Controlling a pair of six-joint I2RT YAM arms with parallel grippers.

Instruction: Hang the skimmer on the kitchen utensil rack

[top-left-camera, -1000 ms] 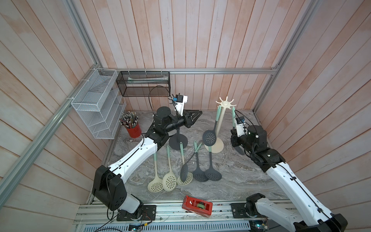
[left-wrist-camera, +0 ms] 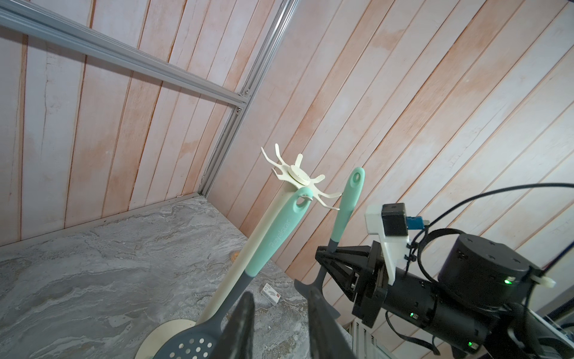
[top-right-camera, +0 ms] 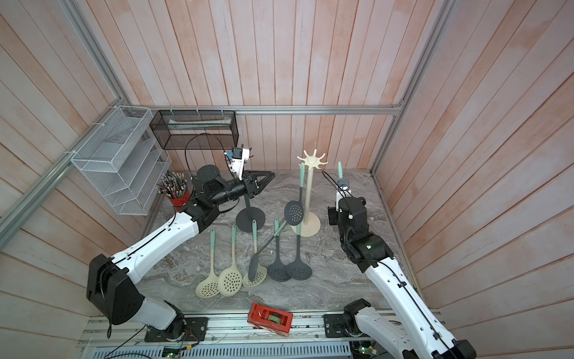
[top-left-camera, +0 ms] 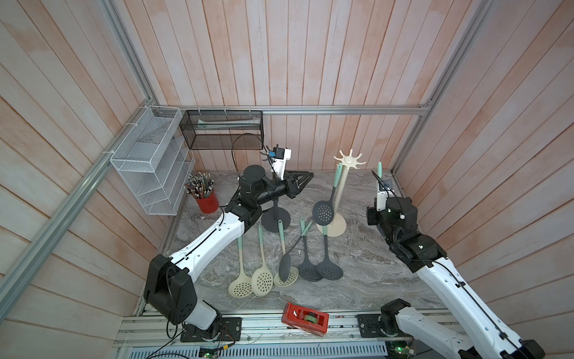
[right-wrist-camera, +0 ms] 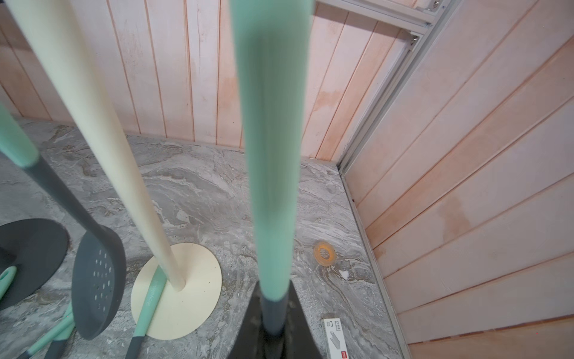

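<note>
The cream utensil rack stands at the back right, with a grey skimmer hanging from it by its green handle. My right gripper is shut on a second utensil's neck; that utensil's upright green handle is right of the rack's hooks, apart from them. Its grey head is mostly hidden behind the arm in the top views. My left gripper is open, left of the rack, with nothing between its fingers.
Several skimmers and turners lie on the marble table. A dark round base, a red cutlery cup and wire baskets are at the left. A red tape holder sits at the front edge.
My right gripper has moved rightward, away from the rack, carrying the held utensil; its handle now stands farther from the hooks and a little higher. The left arm is almost still.
</note>
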